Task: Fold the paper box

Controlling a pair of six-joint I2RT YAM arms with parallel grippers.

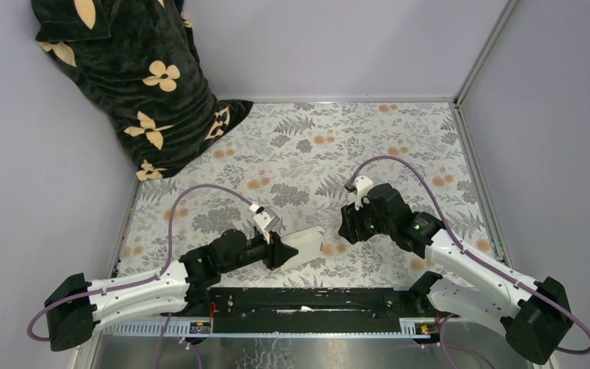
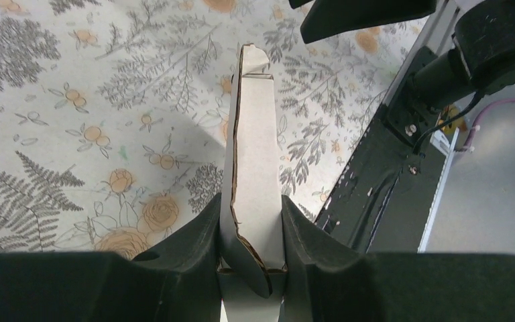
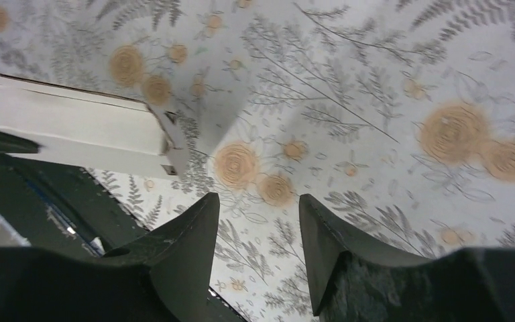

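A white paper box (image 1: 306, 244) sits low at the front middle of the table, held by my left gripper (image 1: 276, 250). In the left wrist view the long narrow box (image 2: 253, 168) runs up between the fingers, with a small flap raised at its far end. In the right wrist view the box (image 3: 94, 121) lies at upper left, its end flap tilted. My right gripper (image 1: 347, 229) hangs to the right of the box, apart from it, fingers part open with nothing between them (image 3: 256, 211).
The table (image 1: 292, 146) is clear at the back and right. A dark cushion with cream flowers (image 1: 138, 92) leans at the back left. A dark strip (image 1: 307, 300) runs along the front edge.
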